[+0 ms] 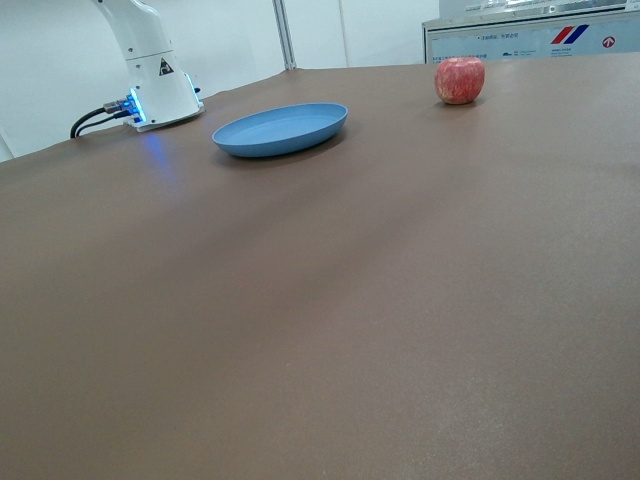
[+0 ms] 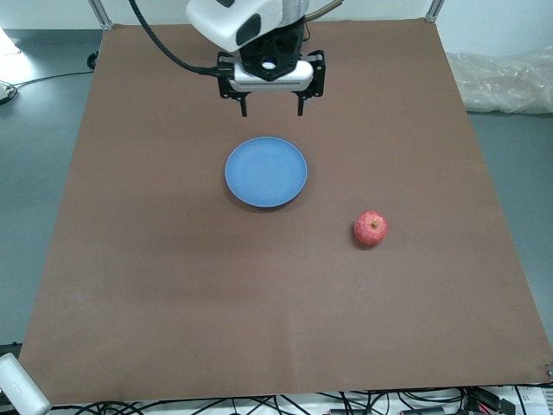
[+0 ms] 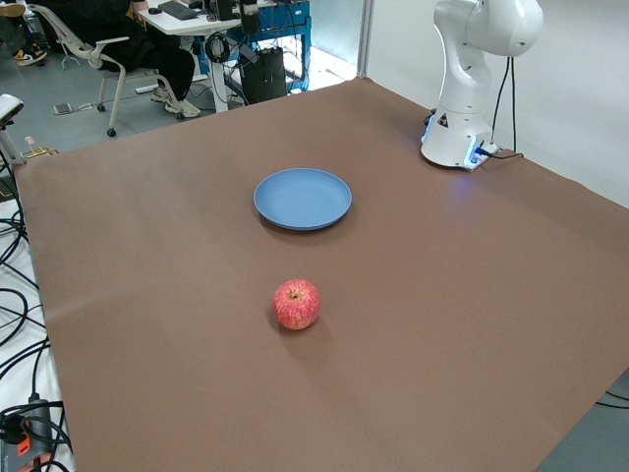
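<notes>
My gripper (image 2: 272, 111) hangs over the table's far end in the left view, behind the blue plate (image 2: 265, 171), its two black fingers apart with nothing visible between them. The plate lies empty mid-table, also seen in the top view (image 1: 280, 128) and right view (image 3: 303, 199). A red apple (image 2: 371, 227) rests on the brown table to the plate's lower right in the left view; it shows in the top view (image 1: 459, 80) and the right view (image 3: 296, 304). The gripper is not visible in the top or right views.
The brown tabletop (image 2: 259, 303) is otherwise clear. A white cylindrical part (image 2: 22, 385) and cables run along the near edge in the left view. A white robot base (image 3: 452, 138) stands at the table's edge in the right view, with a chair and desk beyond.
</notes>
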